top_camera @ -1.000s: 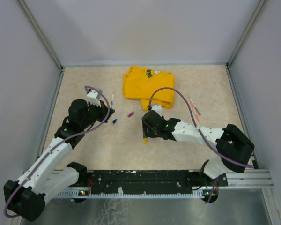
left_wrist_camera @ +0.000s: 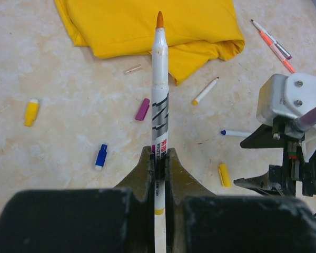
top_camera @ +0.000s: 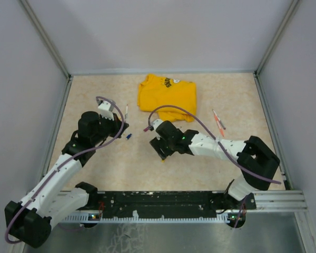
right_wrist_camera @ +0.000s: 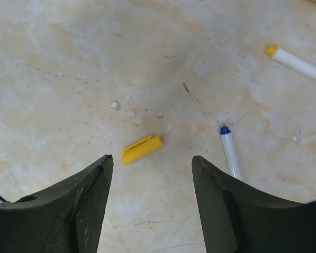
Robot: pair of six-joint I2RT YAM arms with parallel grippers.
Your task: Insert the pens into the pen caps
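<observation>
My left gripper is shut on a white orange-tipped pen [left_wrist_camera: 159, 95], held upright. My right gripper is part open above a yellow cap [right_wrist_camera: 142, 148], with nothing between its fingers; in the top view it is right of the left one. A blue-capped pen [right_wrist_camera: 229, 150] and a yellow-ended pen [right_wrist_camera: 297, 64] lie nearby. In the left wrist view a magenta cap [left_wrist_camera: 142, 109], a blue cap [left_wrist_camera: 101, 157], another yellow cap [left_wrist_camera: 31, 112] and a clear cap [left_wrist_camera: 132, 68] lie on the table.
A folded yellow cloth [top_camera: 167, 94] lies at the back. An orange pen [top_camera: 219, 125] and a grey pen [top_camera: 221, 120] lie at the right. The front left of the table is fairly clear.
My right gripper has shifted left and turned, now hanging just above and around the yellow cap area. The left arm has barely moved.
</observation>
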